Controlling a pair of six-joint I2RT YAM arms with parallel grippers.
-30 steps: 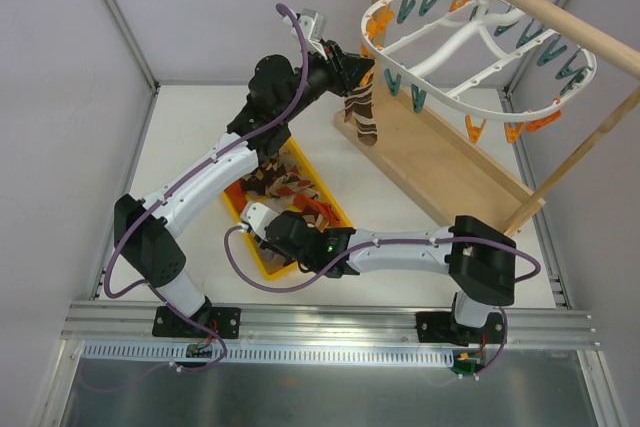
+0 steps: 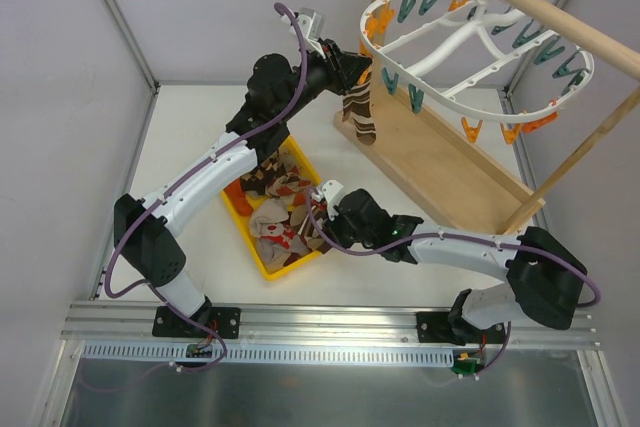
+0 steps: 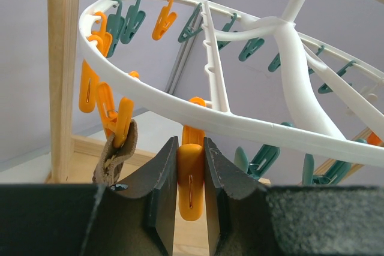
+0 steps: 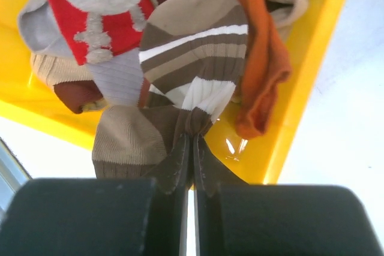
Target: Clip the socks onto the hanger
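Observation:
The white round hanger (image 2: 440, 99) carries orange and teal clips along its rim. At its left side my left gripper is shut on an orange clip (image 3: 191, 193). A brown striped sock (image 2: 359, 112) hangs just below that gripper; the left wrist view shows a sock (image 3: 114, 159) hanging at the neighbouring orange clips. Over the box's front right part, my right gripper is shut on a brown-and-white striped sock (image 4: 195, 46), whose cloth is gathered at the fingertips. From the top, this sock (image 2: 313, 224) is partly covered by the gripper.
More socks lie in the yellow box (image 2: 260, 262), among them a grey-and-red one (image 4: 108, 19) and an orange one (image 4: 258, 58). A wooden frame (image 2: 440, 162) stands under the hanger. White table is bare right of the box.
My right gripper has moved right from the box's left front, and the striped sock now shows at its fingertips. The left arm stays put, while the hanging sock has swayed slightly.

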